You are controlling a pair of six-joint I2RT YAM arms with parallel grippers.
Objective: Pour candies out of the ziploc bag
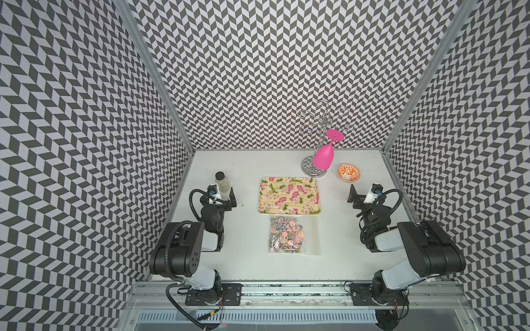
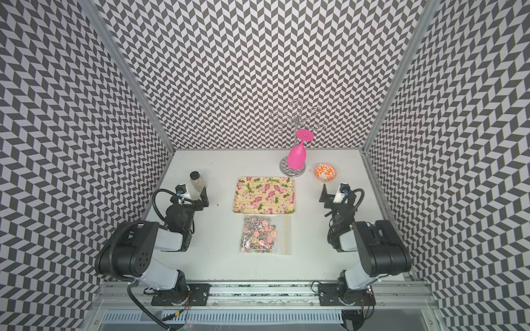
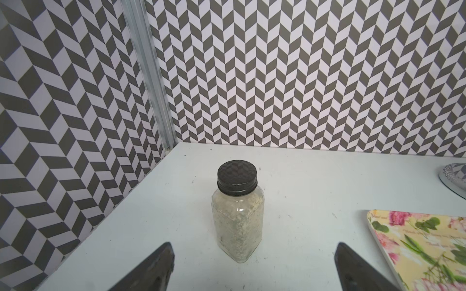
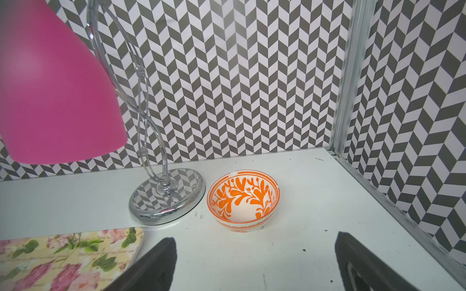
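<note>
The ziploc bag (image 1: 287, 235) full of wrapped candies lies flat on the table, in front of the flowered tray (image 1: 289, 195). Its clear, empty end (image 2: 284, 235) points right, and whether the seal is closed cannot be told. At the left side, my left gripper is open, its fingers wide apart with nothing held; a jar stands beyond them. My right gripper is open too, over on the right side, with only bare table between its fingers. Both grippers are well apart from the bag.
The black-lidded glass jar (image 3: 238, 218) stands upright near the left arm. An orange-and-white bowl (image 4: 243, 198), empty, sits at the back right. Beside it is a chrome stand (image 4: 167, 194) with a pink glass (image 1: 324, 157) hanging upside down. Table is clear around the bag.
</note>
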